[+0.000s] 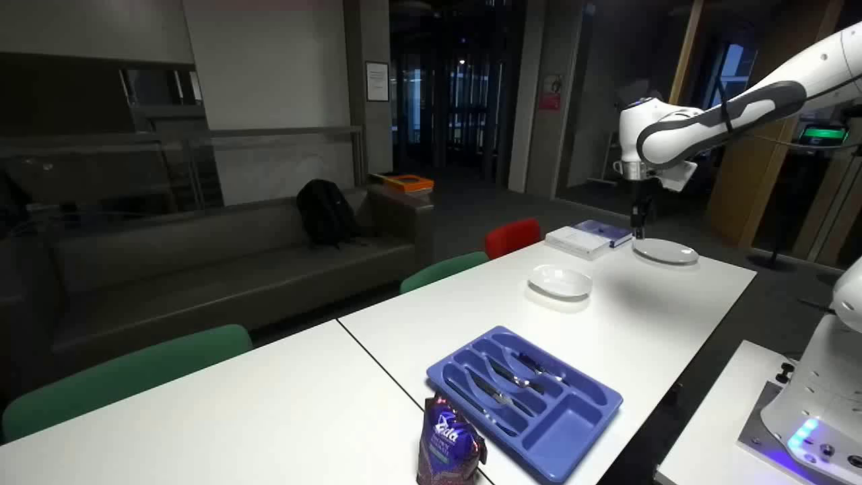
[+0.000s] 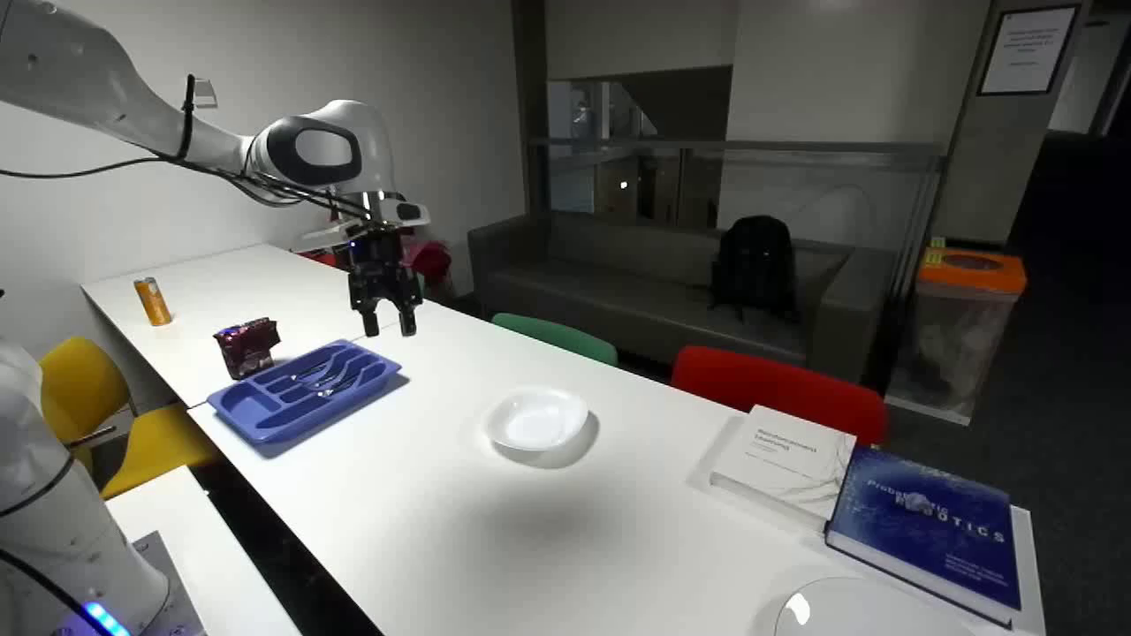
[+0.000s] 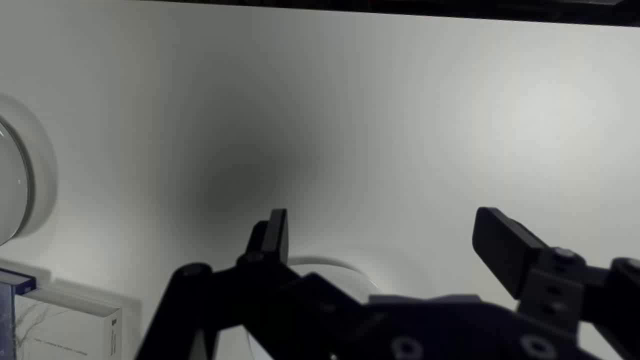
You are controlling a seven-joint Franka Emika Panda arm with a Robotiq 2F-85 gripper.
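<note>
My gripper is open, its two black fingers wide apart with nothing between them. It hangs above the table, pointing down, as exterior view 2 shows the gripper (image 2: 389, 321) clear of the surface. In the wrist view a white bowl (image 3: 336, 277) lies below, partly hidden behind the gripper body. The same bowl (image 2: 537, 419) stands mid-table, empty. A blue cutlery tray (image 1: 566, 436) holds several knives, forks or spoons (image 1: 517, 378) in its slots; its wide front compartment is bare. A white plate (image 1: 665, 251) lies at the table's far end.
A purple foil bag (image 1: 449, 448) stands beside the tray, and an orange can (image 2: 153, 302) farther along. A white book (image 2: 785, 463) and a blue book (image 2: 925, 526) lie near the plate. Chairs line the table's edge. Table space between bowl and tray is clear.
</note>
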